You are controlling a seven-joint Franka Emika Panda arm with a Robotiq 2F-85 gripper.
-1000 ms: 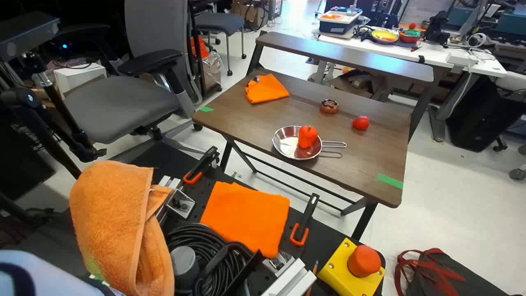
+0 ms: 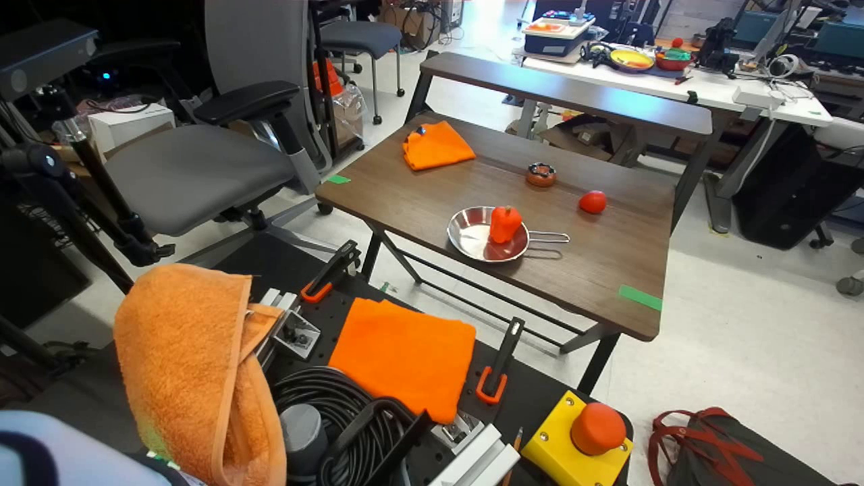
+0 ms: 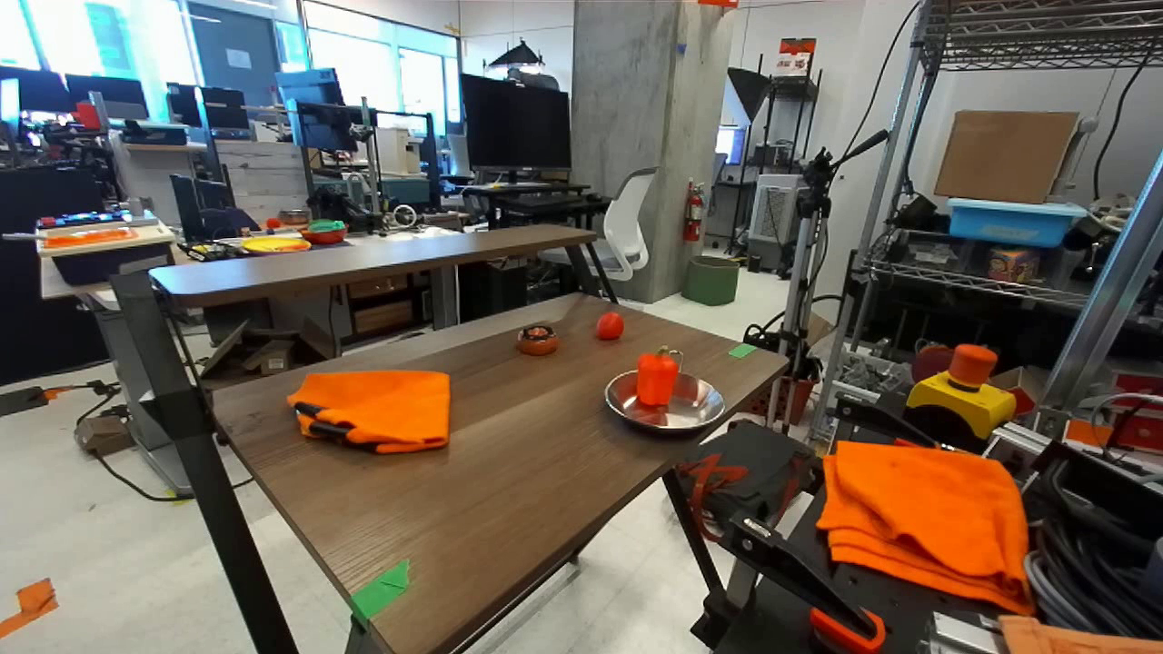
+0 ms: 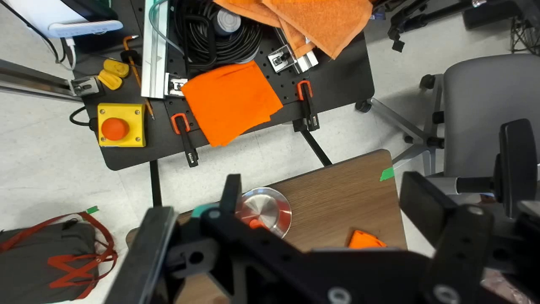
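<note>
A steel pan stands on the brown table with an orange-red pepper upright in it. Behind it are a round red tomato and a small brown bowl with a dark patterned rim. On the table's far left lies a folded orange cloth, a dark object partly tucked under its edge. My gripper is open in the wrist view, nothing between its fingers, high above the table. Its body hides much of the tabletop and part of the pan. Neither exterior view shows the gripper.
A raised shelf runs along the table's back edge. The black cart holds another orange cloth, clamps, coiled cable and a yellow box with a red button. Clear tabletop lies between cloth and pan.
</note>
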